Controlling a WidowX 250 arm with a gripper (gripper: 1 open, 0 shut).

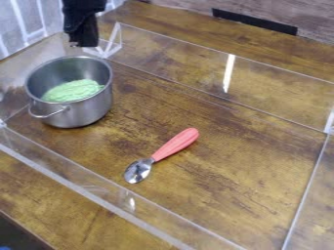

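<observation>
A steel pot (pixel 72 107) with a side handle stands at the left of the clear-walled area, a pale green item (pixel 73 90) lying inside it. The black gripper (pixel 84 41) is at the top left, raised above and behind the pot, apart from it. It looks shut, and nothing shows between its fingers. A spoon with a pink handle (pixel 175 144) and steel bowl lies on the wooden surface at the centre, right of and in front of the pot.
Transparent walls (pixel 229 72) edge the wooden work area on the sides. The wood to the right of the spoon and behind it is bare.
</observation>
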